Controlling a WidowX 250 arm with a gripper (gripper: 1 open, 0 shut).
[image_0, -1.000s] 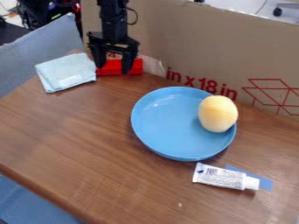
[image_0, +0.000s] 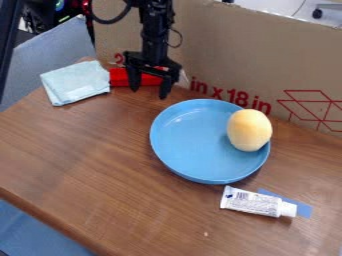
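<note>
My black gripper (image_0: 148, 74) is low at the back left of the table, its fingers pointing down over a red rectangular object (image_0: 120, 78) that lies against the cardboard. The fingers overlap the red object in view; whether they hold it I cannot tell. A folded pale blue cloth (image_0: 74, 84) lies just left of it. A blue plate (image_0: 194, 150) holds a pale yellow, rounded object (image_0: 249, 129) on its right side. A white tube (image_0: 257, 202) lies near the plate's lower right.
A cardboard wall (image_0: 297, 80) printed with red text stands along the back. The wooden table (image_0: 107, 170) is clear at the front left. A grey padded surface (image_0: 40, 55) is beyond the left edge.
My gripper has moved to the right, from over the middle of the red object toward its right end. The plate, cloth and tube are unchanged.
</note>
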